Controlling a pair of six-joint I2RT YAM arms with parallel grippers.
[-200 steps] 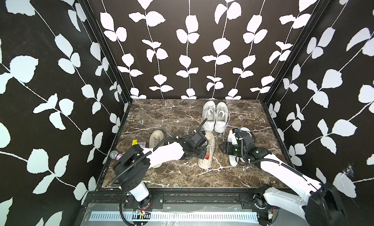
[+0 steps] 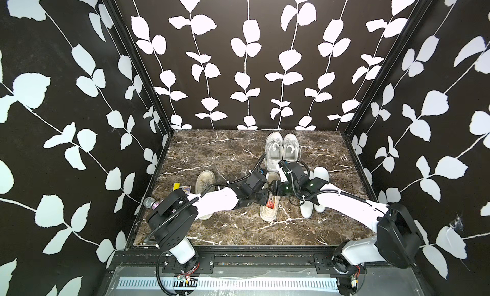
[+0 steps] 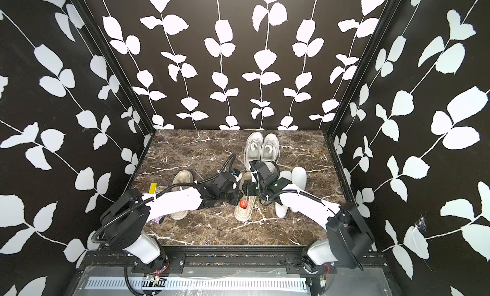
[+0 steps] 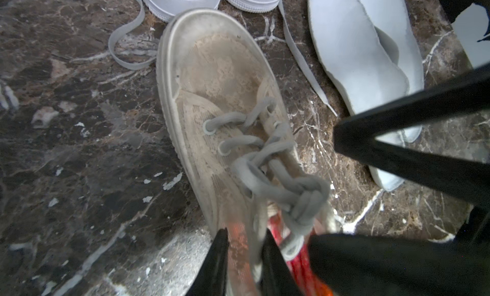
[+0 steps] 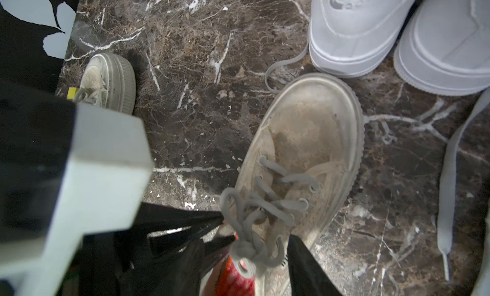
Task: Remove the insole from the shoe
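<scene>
A worn cream shoe [image 4: 214, 71] with knotted grey laces [image 5: 265, 204] and a red insole [image 5: 234, 280] showing at its opening lies between both grippers. My left gripper is low at the shoe's opening, its fingertips either side of the near collar and tongue area; whether they pinch is unclear. My right gripper is over the lace knot and opening, its fingers apart around them. The other gripper's dark fingers show beside the laces in each wrist view.
White shoes [image 2: 274, 148] stand behind, with loose laces trailing. White insoles [image 4: 347, 50] lie to the right, another cream shoe [image 2: 205, 181] to the left, near a small yellow item [image 2: 176, 186]. The back left floor is clear.
My right gripper has moved left from over the white insoles to the cream shoe. The left arm has shifted only slightly.
</scene>
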